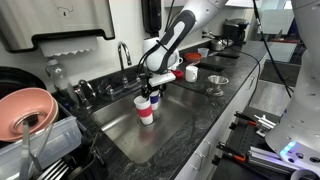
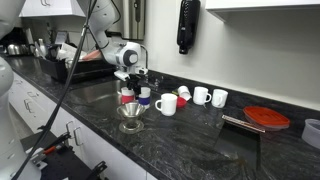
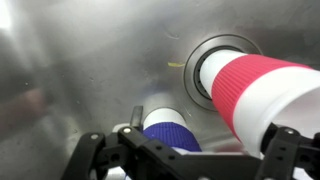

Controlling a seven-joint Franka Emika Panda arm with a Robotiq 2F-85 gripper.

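Note:
In the sink (image 1: 118,125), a white cup with a red band (image 1: 145,112) stands next to a white cup with a blue band (image 1: 154,99). In the wrist view, the red-banded cup (image 3: 248,85) leans outward over the drain on the right, and the blue-banded cup (image 3: 170,132) is at the bottom, partly covered by my gripper. My gripper is open, its fingers (image 3: 95,150) spread apart just above the cups. The right finger overlaps the red cup's rim; whether they touch cannot be told.
A faucet (image 1: 124,53) rises behind the sink. Crockery in a rack (image 1: 28,112) stands to the left. On the counter are a metal bowl (image 2: 131,113), several white mugs such as this one (image 2: 167,104), and a dark tray (image 2: 243,124).

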